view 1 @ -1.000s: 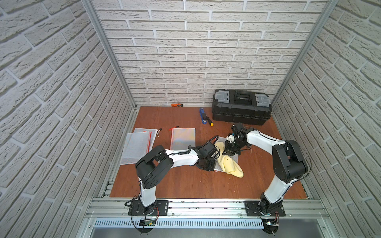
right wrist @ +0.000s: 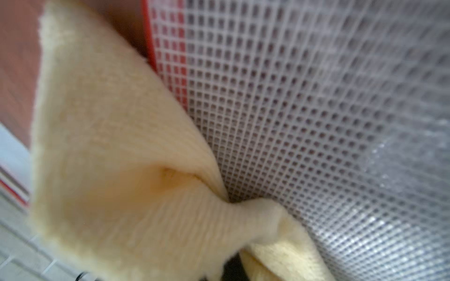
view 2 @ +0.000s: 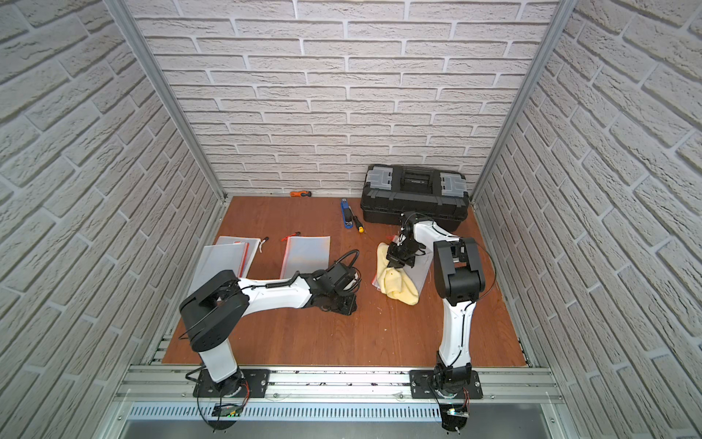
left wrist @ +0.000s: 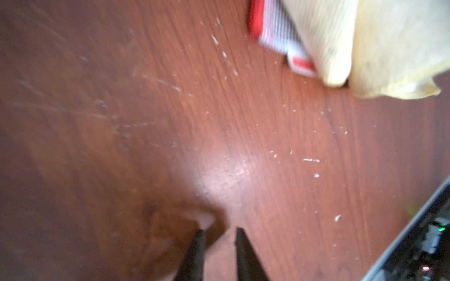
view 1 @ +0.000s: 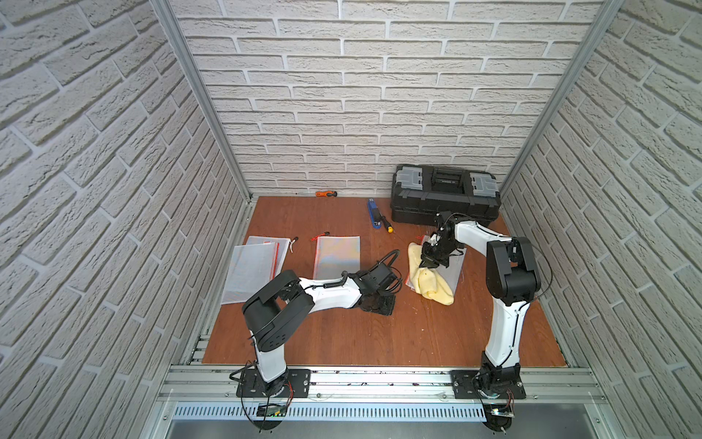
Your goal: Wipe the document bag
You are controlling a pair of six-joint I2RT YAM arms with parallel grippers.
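Observation:
A white mesh document bag (view 1: 454, 271) with a red edge lies at the table's right, under my right arm. Bunched across its left part is a pale yellow cloth (view 1: 431, 284), with one end hanging past the near edge onto the wood. My right gripper (view 1: 431, 259) is shut on that cloth; in the right wrist view the folds of the cloth (right wrist: 131, 187) hide nearly all of the fingers, beside the mesh bag (right wrist: 300, 107). Left of the bag, my left gripper hangs over bare table, its fingers slightly apart and nothing between them.
A black toolbox (view 1: 446, 194) stands behind the bag. Other mesh bags (view 1: 248, 269) lie at the left, and another bag (view 1: 338, 254) is partly behind my left arm. A blue tool (view 1: 373, 212) and an orange-handled tool (view 1: 326, 194) lie at the back. The front table is clear.
The bag has slid right and away from the front, clear of my left gripper. My right gripper and the cloth went right and toward the back. The left arm shifted slightly left.

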